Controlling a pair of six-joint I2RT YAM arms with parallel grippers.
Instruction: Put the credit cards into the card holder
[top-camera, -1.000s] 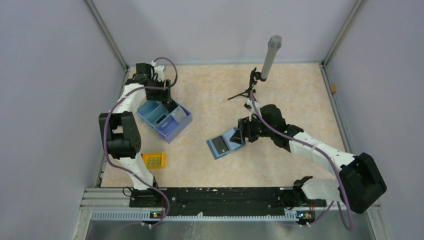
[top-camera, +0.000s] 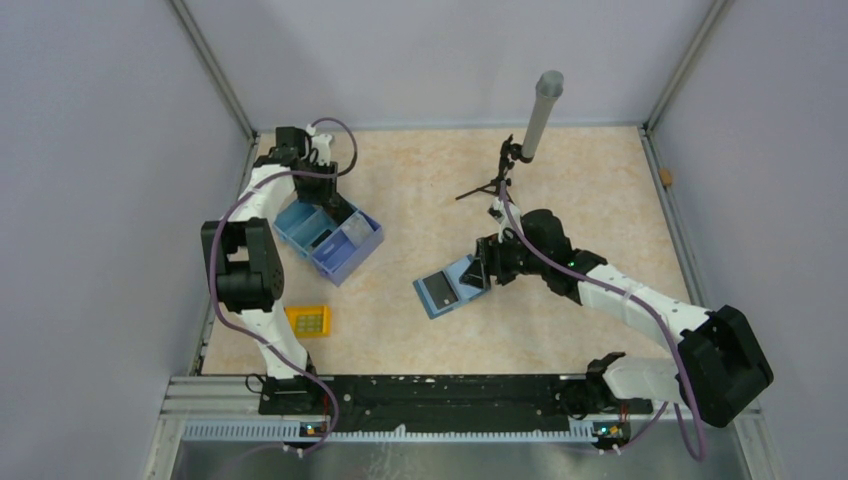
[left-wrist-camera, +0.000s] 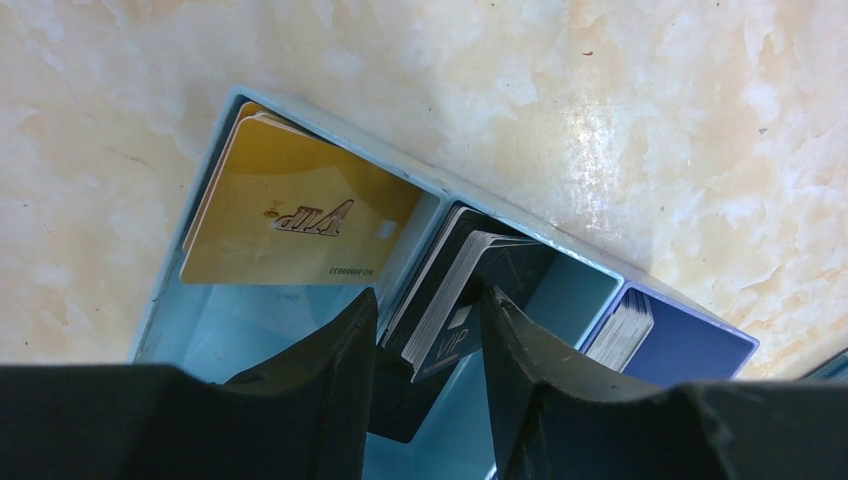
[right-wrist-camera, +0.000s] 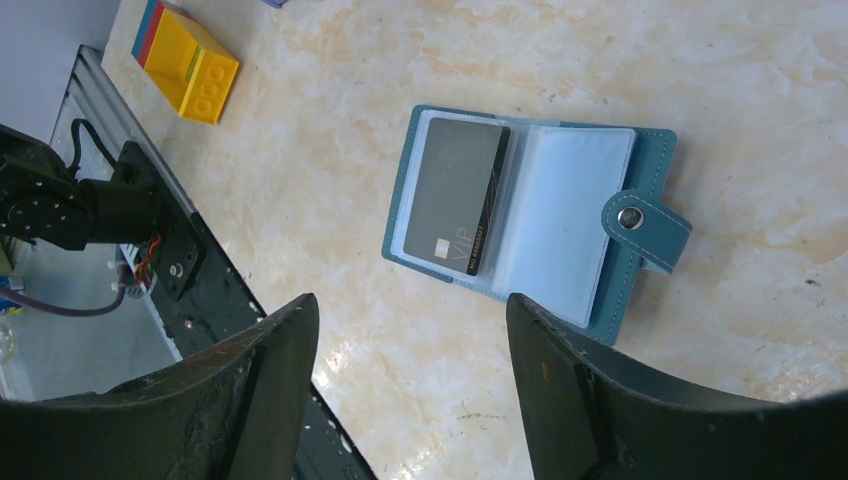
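My left gripper is part open at the black cards (left-wrist-camera: 475, 295), one finger on each side of the stack; whether the pads touch it I cannot tell. These cards lean in a compartment of the light blue box (left-wrist-camera: 595, 285). Gold cards (left-wrist-camera: 310, 215) lean at one end of the neighbouring compartment. In the right wrist view, the blue card holder (right-wrist-camera: 575, 210) lies unfolded on the table, a black VIP card (right-wrist-camera: 452, 190) in its left side and the right side showing white. Above its near edge, my right gripper stands open with nothing between its fingers.
A purple box (top-camera: 350, 262) holding white cards (left-wrist-camera: 622, 330) adjoins the light blue one. Near the front left sits a yellow container (top-camera: 309, 321). A stand (top-camera: 505, 165) rises at the back. The table between boxes and holder is clear.
My left gripper has shifted slightly to the right over the light blue box within the last second. The right arm, the holder and the boxes have stayed put.
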